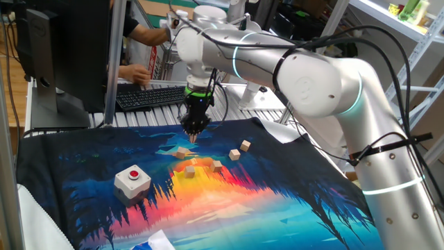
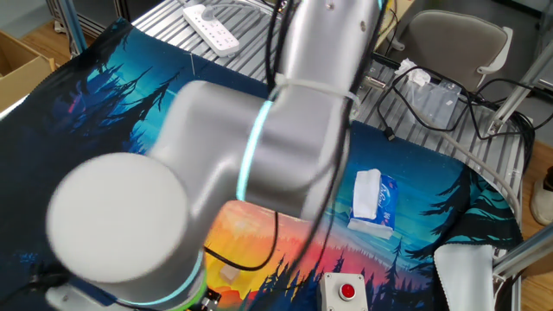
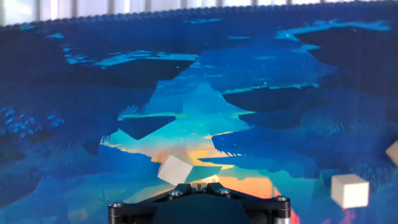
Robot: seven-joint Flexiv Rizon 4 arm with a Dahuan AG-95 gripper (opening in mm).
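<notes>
Several small pale wooden cubes lie on the printed cloth; in exterior view 1 one cube (image 1: 182, 152) sits just left of and nearer than my gripper (image 1: 193, 138). Its fingers hang pointing down above the cloth. In the wrist view my gripper looks shut, its fingertips together at the bottom centre, and nothing shows between them. A tilted cube (image 3: 175, 169) lies just beyond them to the left, apart from the fingers. Another cube (image 3: 349, 190) is off to the right. The arm hides most of the cubes in exterior view 2.
A grey box with a red button (image 1: 132, 184) stands at the left of the cloth. A blue tissue pack (image 2: 373, 203) lies on the cloth. Beyond the cloth are a keyboard (image 1: 154, 97), a monitor and a person's arm (image 1: 149, 35). The far cloth is clear.
</notes>
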